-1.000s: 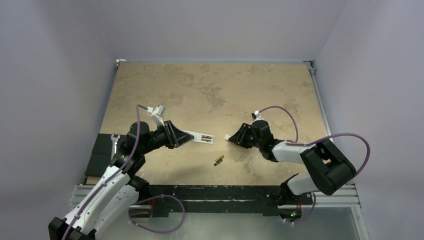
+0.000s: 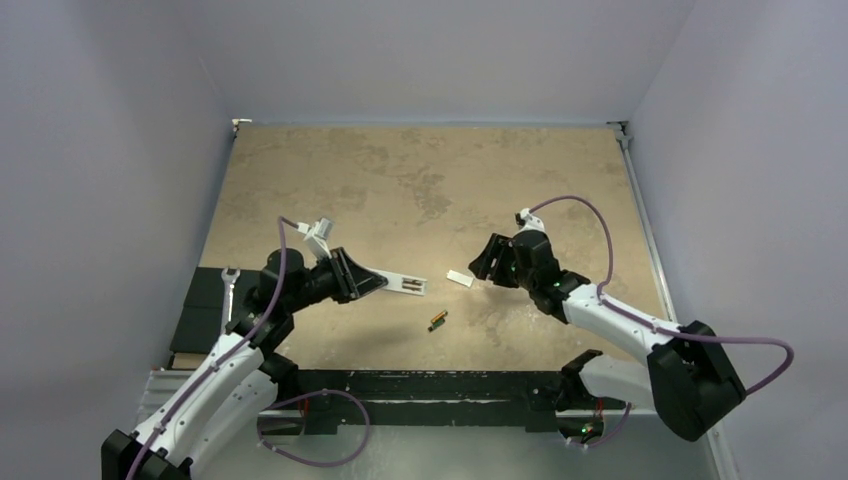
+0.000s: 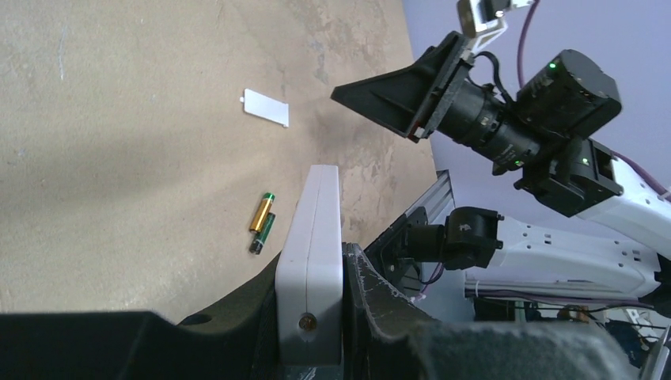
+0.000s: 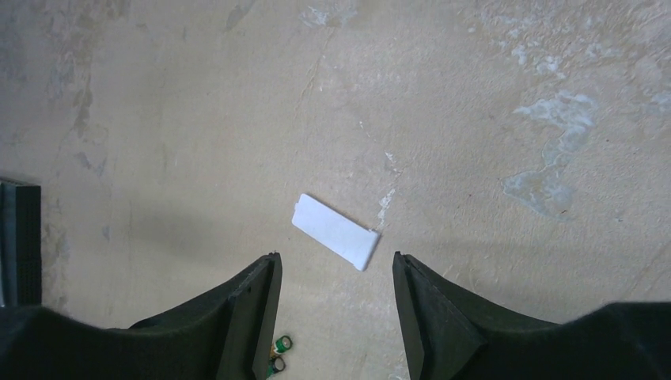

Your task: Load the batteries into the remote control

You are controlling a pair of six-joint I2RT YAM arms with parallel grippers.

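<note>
The white remote control (image 2: 402, 282) is held by my left gripper (image 2: 380, 282), shut on its end. Seen from above, the remote's battery bay is uncovered, with two batteries in it. In the left wrist view the remote (image 3: 312, 261) stands between the fingers, its bay hidden. The white battery cover (image 4: 335, 231) lies flat on the table, to the right of the remote. Above it, my right gripper is open and empty, clear of the cover. Two batteries, one gold-and-green (image 3: 262, 212) and one green-and-black (image 3: 263, 233), lie side by side on the table in front.
A wrench (image 2: 229, 290) rests on a black box (image 2: 196, 318) at the left edge, beside my left arm. The table's back half (image 2: 400, 180) is bare. A black strip (image 2: 430, 385) runs along the front edge.
My right gripper has risen up and to the right, off the cover. The cover has gone from at my right gripper's fingertips to clear of them. My left gripper has shifted slightly with the remote.
</note>
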